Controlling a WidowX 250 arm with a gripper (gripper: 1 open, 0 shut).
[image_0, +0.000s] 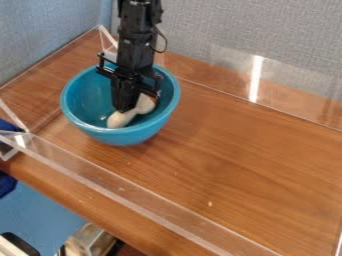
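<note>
My black gripper (130, 95) reaches down into a teal bowl (90, 115) on the wooden table. A pale, elongated object (123, 117) lies inside the bowl at my fingertips. The fingers are partly hidden by each other and the object, so whether anything is between them is unclear.
Clear plastic strips run along the table (241, 150) edges. Grey padded walls stand behind and at the left. A dark blue item (6, 127) sits at the left edge. The table's right side is clear.
</note>
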